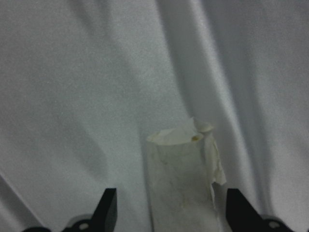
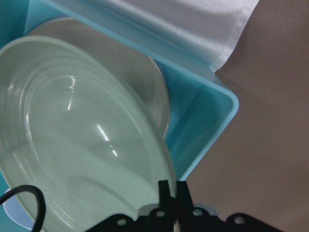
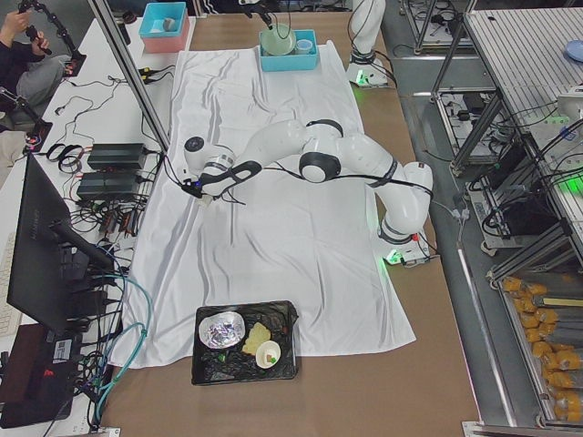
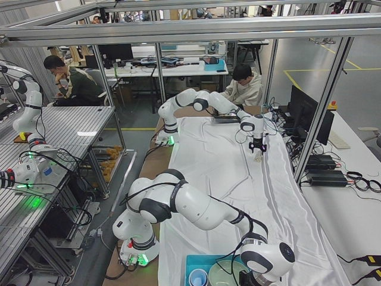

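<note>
A crumpled off-white paper piece (image 1: 178,183) lies on the white cloth beneath my left gripper, whose fingers stand open on either side of it; in the camera left view that gripper (image 3: 196,189) is at the cloth's left side. My right gripper is shut on the rim of a pale green plate (image 2: 77,135), which is tilted over a blue bin (image 2: 207,111). A grey round dish (image 2: 149,87) sits in the bin under the plate, and a light blue cup (image 3: 303,45) stands at its side.
A black tray (image 3: 244,371) with a foil dish, a yellow item and a small white bowl sits at the cloth's other end. Monitor and cables line the left side. The middle of the cloth (image 3: 264,246) is largely clear.
</note>
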